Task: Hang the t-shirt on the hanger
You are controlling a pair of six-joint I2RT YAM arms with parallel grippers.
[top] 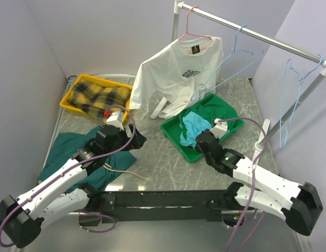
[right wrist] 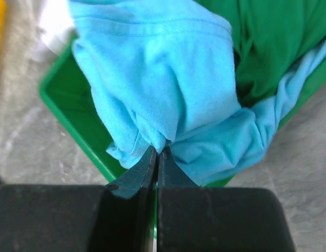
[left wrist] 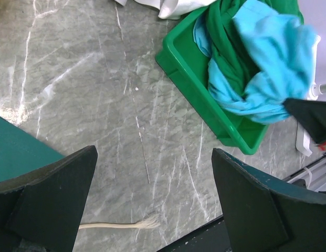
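Note:
The light blue t shirt (top: 195,126) lies bunched at the green tray, over a darker green garment (top: 221,108). In the right wrist view, my right gripper is shut on a gathered fold of the blue t shirt (right wrist: 178,89), which fans out from the fingertips. My left gripper stands open over bare tabletop left of the tray, nothing between its fingers. A blue hanger (top: 235,42) hangs empty from the rail, above the tray. Farther right hangs another empty blue hanger (top: 300,86).
A white t shirt (top: 176,68) is on a red hanger (top: 187,22) at the back. The green tray (top: 174,137) is right of centre. A yellow tray (top: 64,101) holds checked cloth, and dark green cloth (top: 55,157) covers the left. The rail (top: 278,44) runs overhead.

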